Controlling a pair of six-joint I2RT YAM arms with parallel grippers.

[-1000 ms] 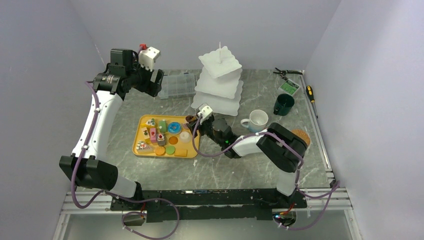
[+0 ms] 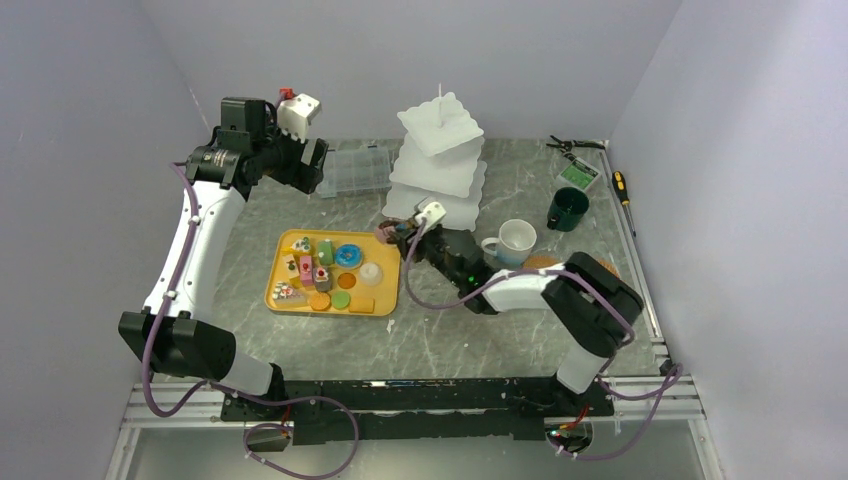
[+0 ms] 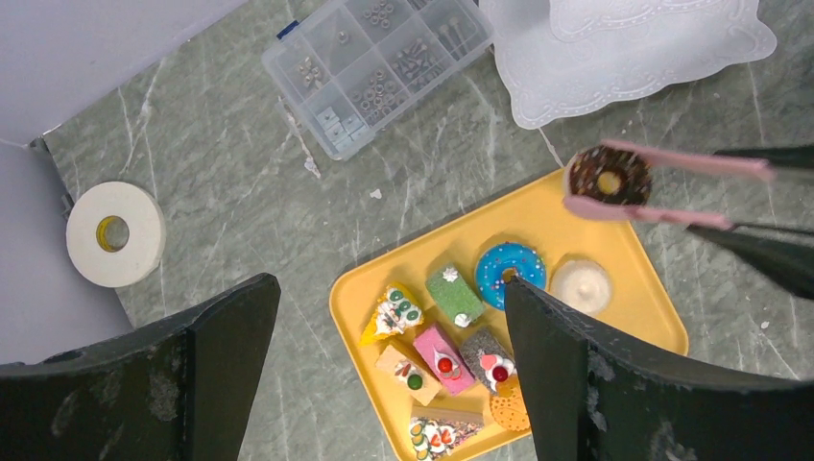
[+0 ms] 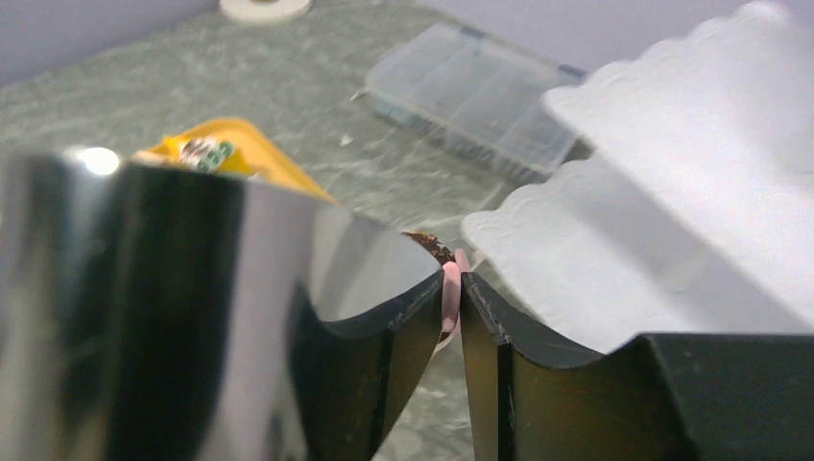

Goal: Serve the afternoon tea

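Observation:
The yellow tray point(image 2: 390, 300) point(image 3: 634, 288) holds several toy cakes, a blue donut point(image 2: 348, 256) point(image 3: 509, 274) and biscuits. A chocolate donut point(image 3: 628, 178) is held by my right gripper point(image 2: 398, 232) between pink-tipped fingers, over the tray's back right corner. Behind stands the white tiered stand point(image 2: 440, 170) point(image 4: 662, 115), its lower tiers close to that gripper. My left gripper point(image 2: 305, 165) is raised at the back left, open and empty, looking down on the tray in the left wrist view.
A clear parts box point(image 2: 350, 170) lies at the back. Behind my right arm are a white mug point(image 2: 515, 240), a green mug point(image 2: 568, 208) and tools. A tape roll point(image 3: 115, 235) lies at the left. The front table is clear.
My right gripper has lifted the chocolate donut and moved right and slightly up in the top view, toward the tiered stand. The left arm is unchanged.

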